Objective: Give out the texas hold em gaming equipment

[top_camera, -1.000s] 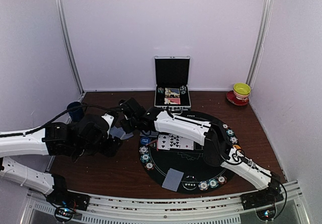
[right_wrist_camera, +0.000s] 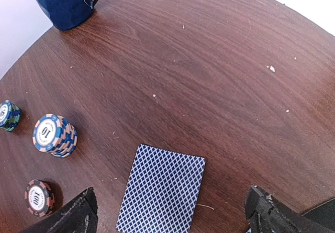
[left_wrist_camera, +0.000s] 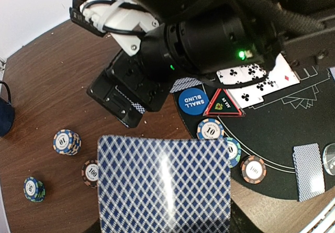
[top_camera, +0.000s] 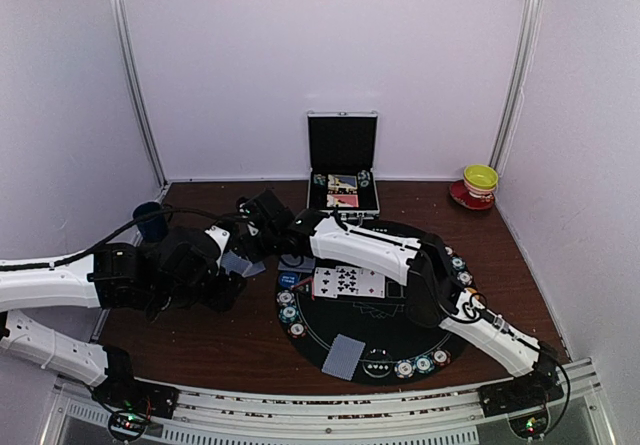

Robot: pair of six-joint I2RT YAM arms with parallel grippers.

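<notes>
In the left wrist view a blue-and-white patterned card (left_wrist_camera: 164, 183) fills the lower middle, and my left gripper (top_camera: 232, 290) is shut on it. Beyond it, my right gripper hangs over the table, open. From the right wrist view, its fingers (right_wrist_camera: 82, 212) stand wide apart, with another patterned card (right_wrist_camera: 163, 188) lying face down on the wood between and below them. Face-up cards (top_camera: 348, 282) rest on the black poker mat (top_camera: 335, 317). A face-down card (top_camera: 343, 357) is at the mat's front edge.
Chip stacks (right_wrist_camera: 55, 135) and a 100 chip (right_wrist_camera: 39, 197) stand left of the table card. A blue mug (top_camera: 151, 223) is at the left wall. The open case (top_camera: 343, 155) stands at the back, bowls (top_camera: 480, 180) at right. The right arm crosses above the mat.
The left arm looks still.
</notes>
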